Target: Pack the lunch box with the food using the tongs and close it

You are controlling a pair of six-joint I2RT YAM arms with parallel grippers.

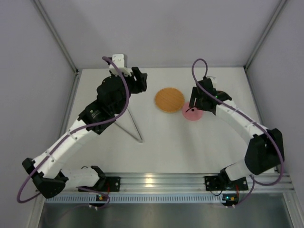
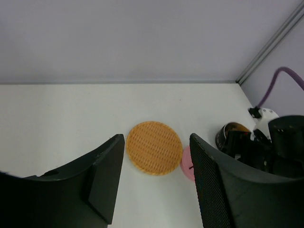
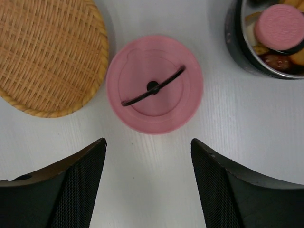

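Observation:
The lunch box (image 3: 237, 42), a dark round pot with food and a pink round piece (image 3: 278, 28) inside, stands at the right; my right arm partly hides it in the top view. Its pink lid (image 3: 154, 118), with a thin black handle, lies flat beside a round woven mat (image 1: 169, 99). Above the table near the lid, my right gripper hovers open, nothing between its fingers. My left gripper is also open and empty, raised over the left-middle of the table, to the left of the mat.
Two thin sticks (image 1: 136, 125) lie in a V on the left side of the table, partly beneath my left arm. The front middle of the white table (image 1: 166, 147) is free. Walls close off the back and both sides.

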